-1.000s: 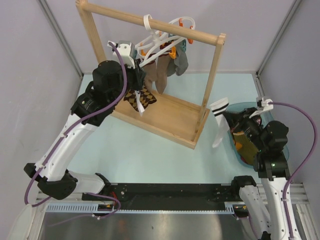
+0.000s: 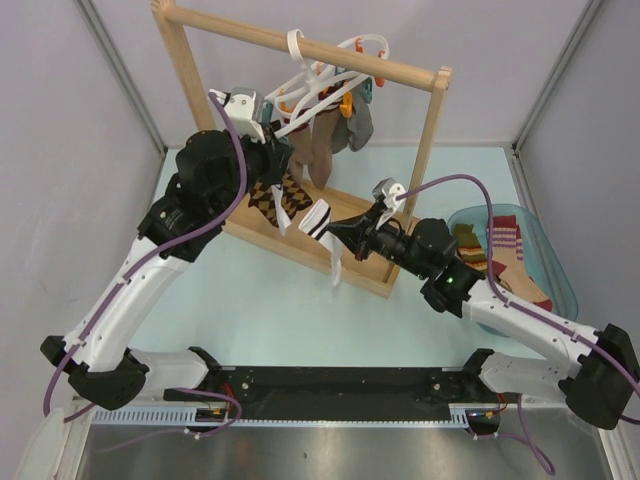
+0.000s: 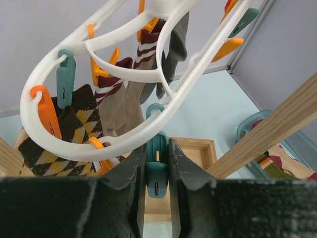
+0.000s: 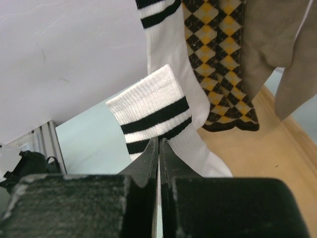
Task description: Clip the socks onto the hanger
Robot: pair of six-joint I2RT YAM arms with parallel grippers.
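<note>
A white sock with two black stripes [image 4: 156, 114] is pinched near its cuff by my right gripper, which is shut on it. In the top view that sock [image 2: 318, 220] hangs left of the right gripper [image 2: 338, 228], in front of the rack. My left gripper is shut on a green clip [image 3: 157, 144] on the white hanger's [image 3: 124, 148] lower edge. A matching striped sock [image 4: 171, 54] hangs in the right wrist view, beside a brown argyle pair [image 4: 218, 64]. Whether the held clip's mouth is open is hidden.
The wooden rack [image 2: 320, 50] carries the hanger, with grey-brown socks [image 2: 315, 150] and orange and green clips. A blue basket [image 2: 560, 285] with more socks stands at the right. The pale table front is clear.
The right gripper has carried the striped sock leftward from over the basket to the front of the rack. My left arm has shifted only slightly, remaining at the hanger.
</note>
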